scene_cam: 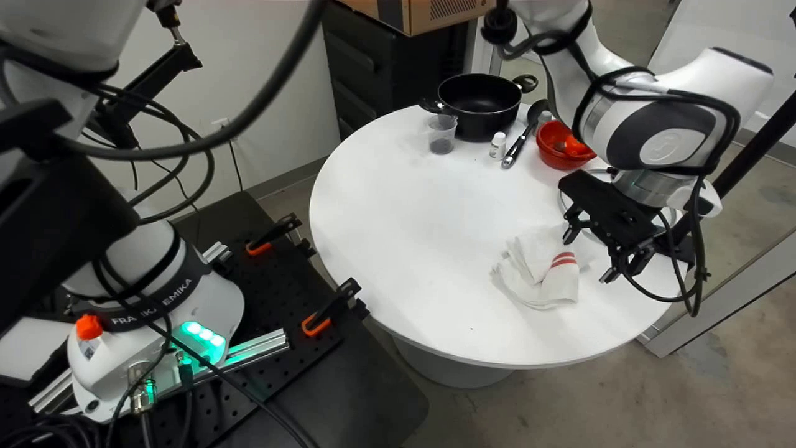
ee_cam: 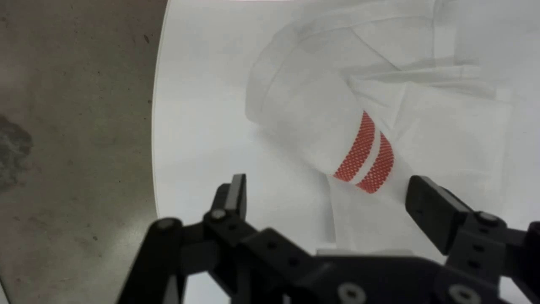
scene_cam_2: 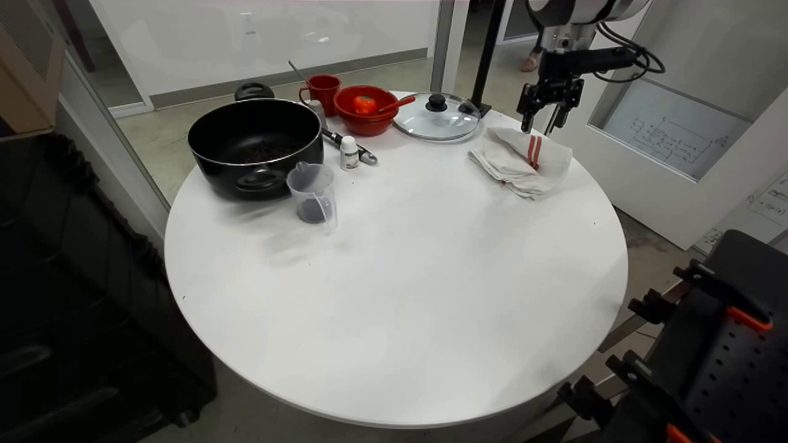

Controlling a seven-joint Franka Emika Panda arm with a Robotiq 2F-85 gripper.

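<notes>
A white cloth [scene_cam: 538, 270] with two red stripes lies loosely folded near the table's edge. In the wrist view the striped fold of the cloth [ee_cam: 314, 116] is ahead of the fingers, and part of the cloth extends below the right finger. My gripper [scene_cam: 591, 257] hangs above the table over the cloth's edge, close to the striped fold. Its fingers stand wide apart with nothing gripped, as the gripper shows from the wrist. The second exterior view has the gripper [scene_cam_2: 544, 118] above the cloth's far edge.
A glass lid [scene_cam_2: 437, 118], red bowls [scene_cam_2: 367, 111], a red mug [scene_cam_2: 322, 92], a black pot [scene_cam_2: 255, 147], a small white bottle [scene_cam_2: 349, 154] and a clear measuring cup [scene_cam_2: 313, 193] line the table's far side. A black post [scene_cam_2: 490, 55] rises behind the lid. The table's middle is free.
</notes>
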